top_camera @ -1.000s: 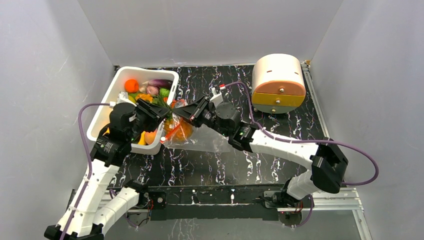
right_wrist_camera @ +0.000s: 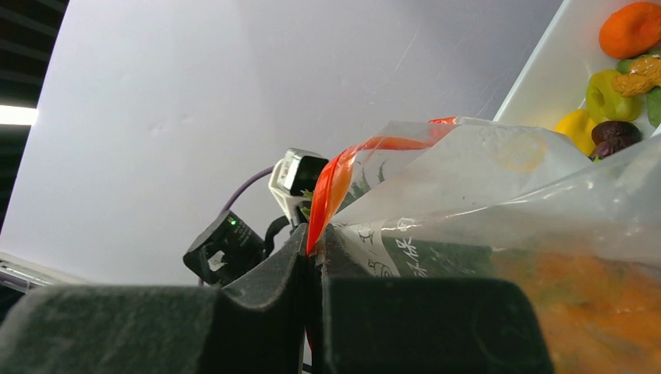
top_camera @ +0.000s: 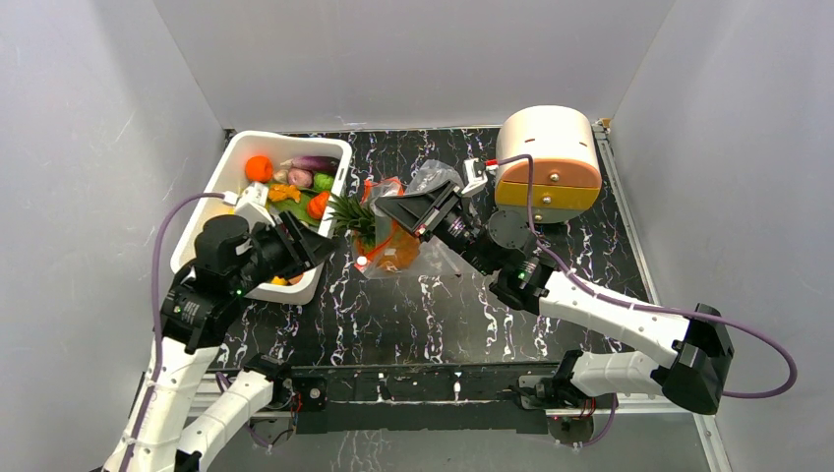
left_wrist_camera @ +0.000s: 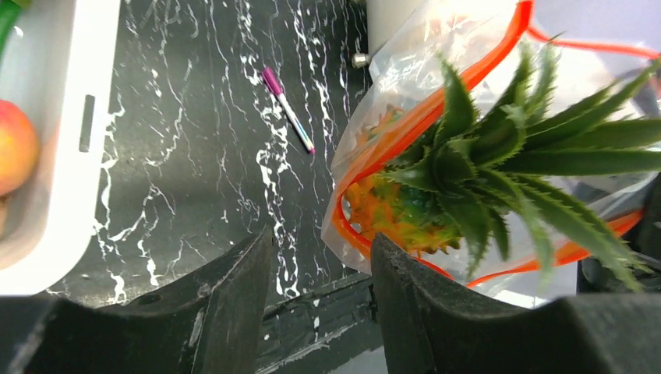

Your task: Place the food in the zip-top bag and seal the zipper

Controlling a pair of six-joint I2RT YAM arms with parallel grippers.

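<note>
The clear zip bag (left_wrist_camera: pixel 349 167) with an orange zipper rim hangs over the table, its mouth gaping toward the left arm. Inside is an orange pineapple (left_wrist_camera: pixel 405 214), its spiky green leaves (left_wrist_camera: pixel 483 167) poking out through the mouth. My right gripper is shut on the bag's orange rim (right_wrist_camera: pixel 334 183). My left gripper stands part open with nothing between its fingers, just left of the bag and apart from it. In the top view the left gripper (top_camera: pixel 323 241) hovers over the white bin's right edge.
Mixed toy fruit and vegetables lie in the white bin (top_camera: pixel 228 157) at the left. A rounded pink and yellow drawer box (top_camera: pixel 551 147) stands back right. A purple-and-white pen (left_wrist_camera: pixel 288 109) lies on the black marbled table. The front middle is clear.
The right gripper has moved right, carrying the bag and pineapple away from the bin. The left gripper drew back from the leaves.
</note>
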